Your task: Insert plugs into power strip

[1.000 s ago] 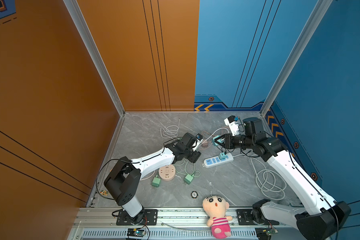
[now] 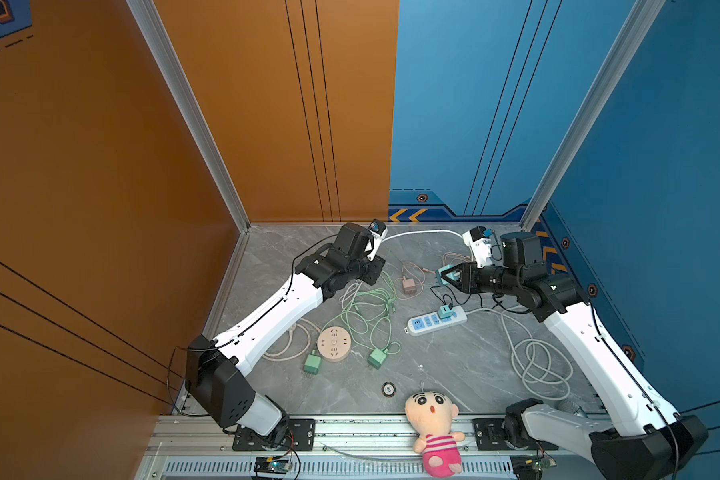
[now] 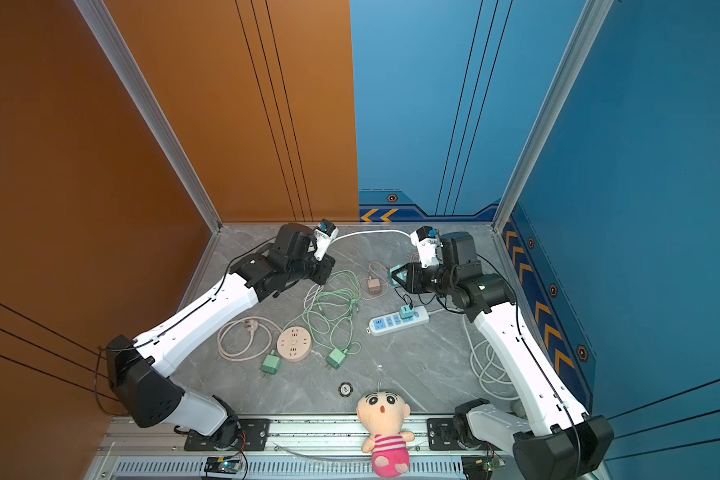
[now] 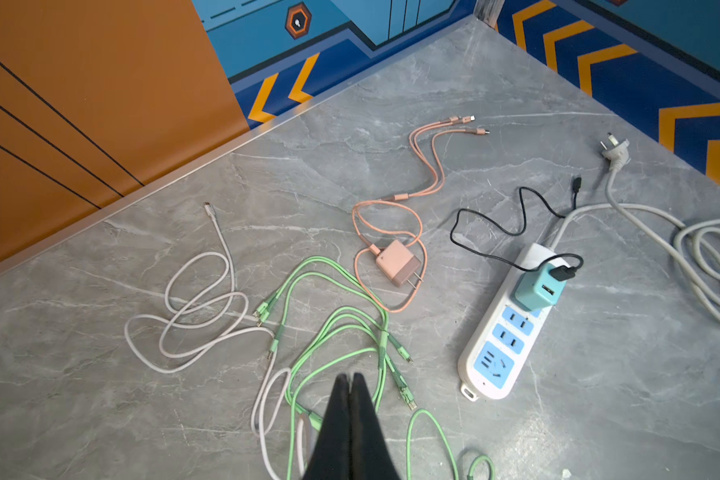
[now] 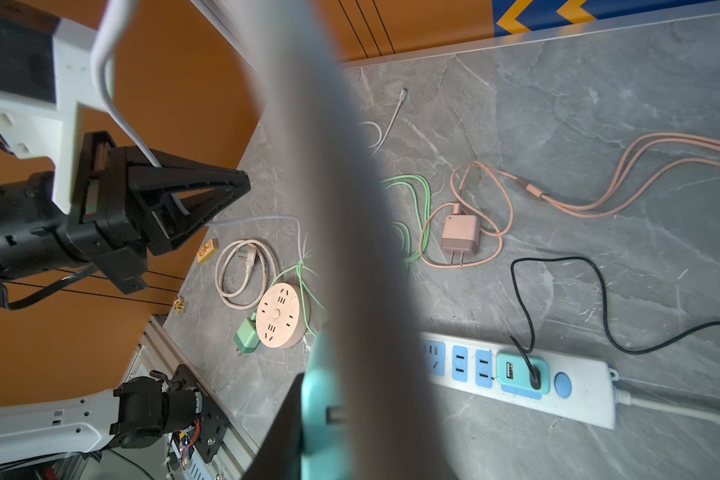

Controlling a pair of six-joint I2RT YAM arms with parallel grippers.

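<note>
A teal charger (image 5: 321, 428) is in my right gripper (image 2: 453, 276), which is shut on it above the table. A thick white cable (image 5: 352, 264), blurred close to the camera, passes in front of that charger. The cable arches over to my left gripper, crossing its finger links. My left gripper is shut, with nothing showing between its fingertips in the left wrist view. On the table lies the white power strip (image 4: 480, 352), a second teal charger (image 4: 541, 286) with a black cable seated in it and several sockets free. The held charger's prongs are hidden.
A pink charger (image 4: 398, 262), tangled green cables (image 4: 328, 336) and a white cable end (image 4: 209, 209) lie left of the strip. Nearer the front are a round socket block (image 2: 333, 343), green chargers (image 2: 312, 364) and a doll (image 2: 430, 416).
My left gripper has risen and moved back and left, stretching the white cable into a higher arch. My right gripper has shifted slightly right, with the charger still in it.
</note>
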